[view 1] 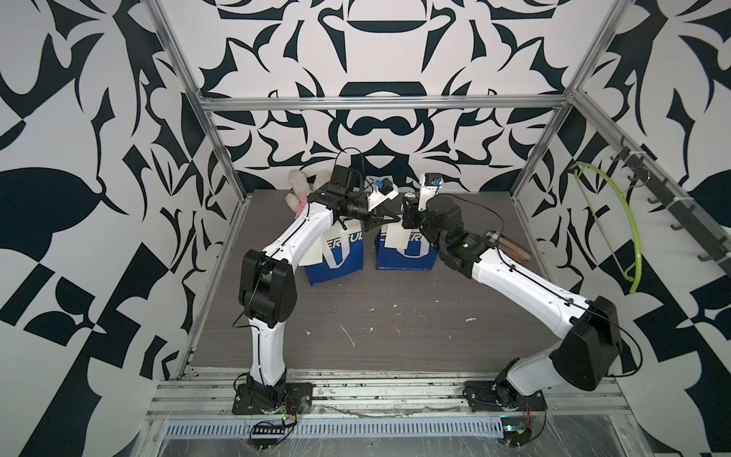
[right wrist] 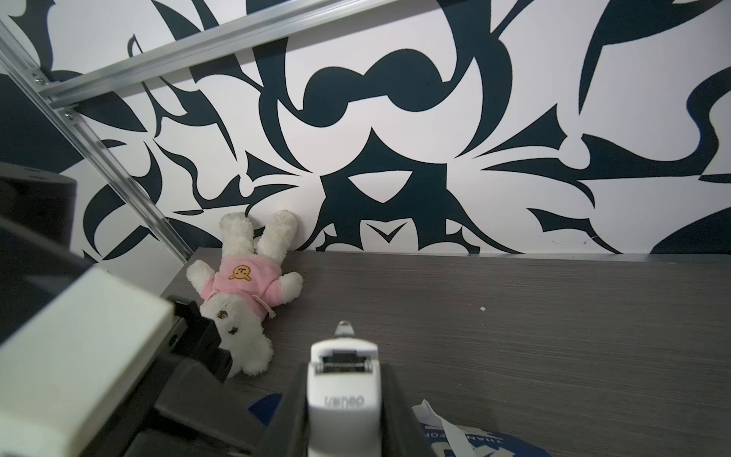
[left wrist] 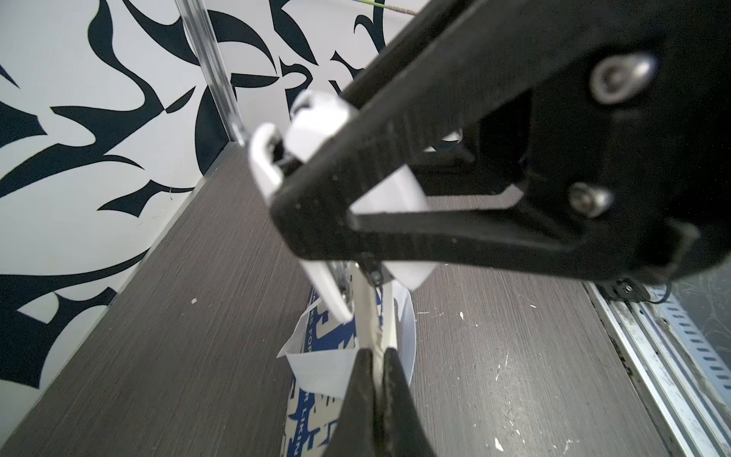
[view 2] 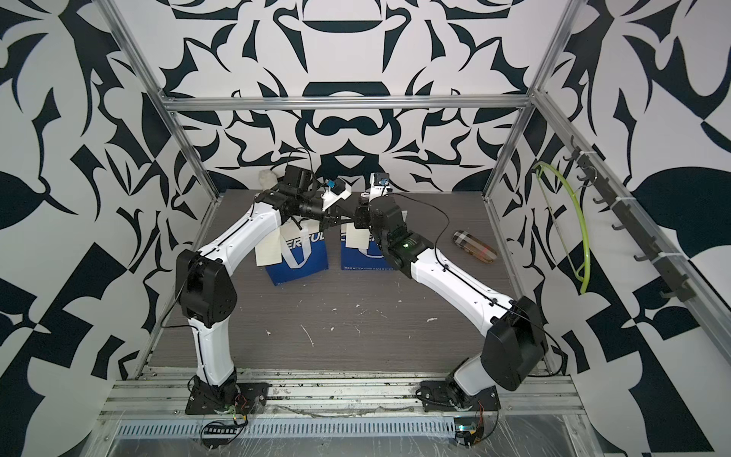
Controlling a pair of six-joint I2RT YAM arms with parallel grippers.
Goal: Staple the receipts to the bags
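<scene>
Two blue and white bags stand on the table, the left bag [view 1: 335,268] and the right bag [view 1: 407,260]. A cream receipt [view 1: 396,236] hangs against the right bag's front, and another cream receipt [view 1: 311,253] is on the left bag. At the right bag's top edge, my left gripper is shut on a thin tan layer, seemingly the receipt with the bag's rim. My right gripper is shut on a white stapler [right wrist: 344,381]. In the left wrist view the stapler [left wrist: 320,125] straddles the top edge; whether it touches is unclear.
A plush toy in pink [right wrist: 247,285] lies at the back left. A brownish patterned object [view 2: 473,246] rests at the table's right. The front of the table [view 1: 380,327] is free apart from small scraps. Both wrists are close together.
</scene>
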